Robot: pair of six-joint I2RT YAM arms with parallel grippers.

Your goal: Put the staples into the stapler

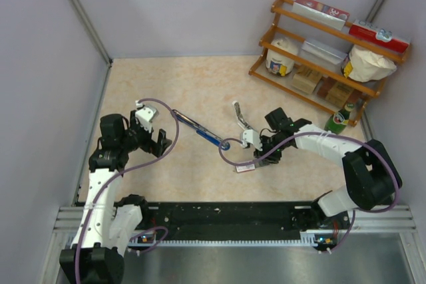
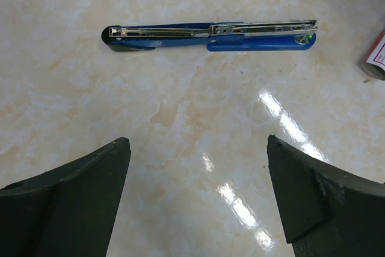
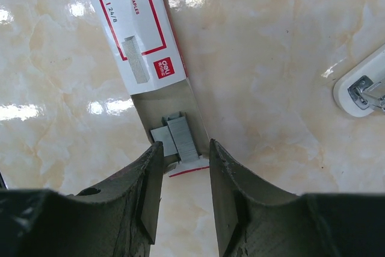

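The long blue stapler lies on the table, folded open with its metal channel uncovered. In the left wrist view the stapler lies ahead of my left gripper, whose wide-spread fingers have only bare table between them. The white-and-red staple box has its grey tray slid partly out. Grey staple strips lie in the tray's near end. My right gripper is open over that end, a fingertip to either side; whether they touch anything, I cannot tell.
A white object with a metal arm lies between stapler and right gripper, toward the back. A wooden shelf with boxes and a green bottle occupy the back right. The table's front middle has the staple box on it.
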